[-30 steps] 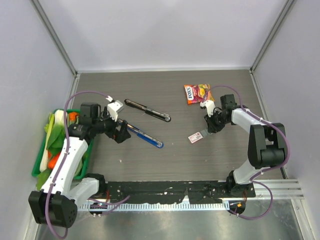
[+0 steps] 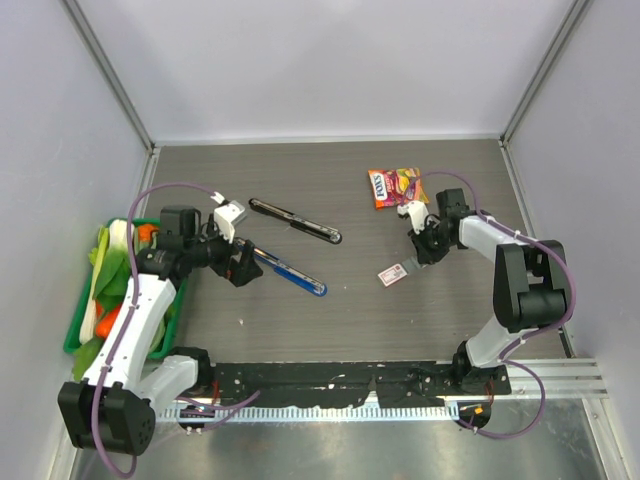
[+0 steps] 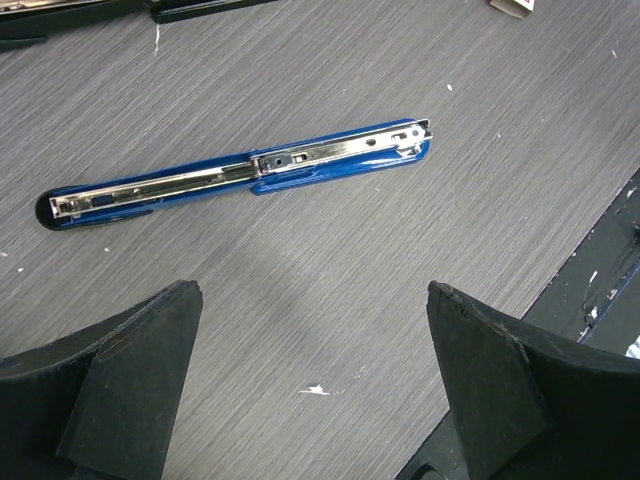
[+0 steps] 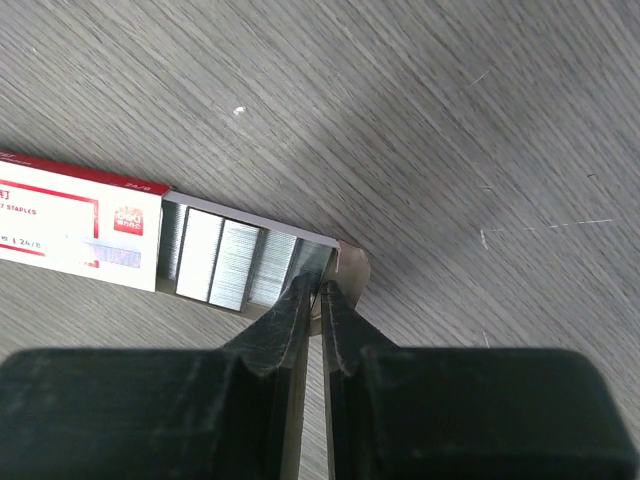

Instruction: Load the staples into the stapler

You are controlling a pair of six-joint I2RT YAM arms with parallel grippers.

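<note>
The blue stapler (image 2: 290,273) (image 3: 339,155) lies opened flat on the table, its metal channel showing. A staple box (image 2: 393,273) (image 4: 70,210) sits slid open at right, strips of staples (image 4: 231,262) exposed in its tray. My right gripper (image 2: 428,252) is down at the tray's far end, fingertips close together; whether anything is between them I cannot tell. My left gripper (image 2: 240,268) hangs open above the table near the blue stapler, nothing between its fingers.
A black stapler (image 2: 295,220) lies opened behind the blue one. A snack bag (image 2: 396,186) is at back right. A green basket of vegetables (image 2: 110,280) stands at far left. The table's middle is clear.
My right gripper has shifted very slightly at the end of the staple box. The left arm and the staplers have not moved.
</note>
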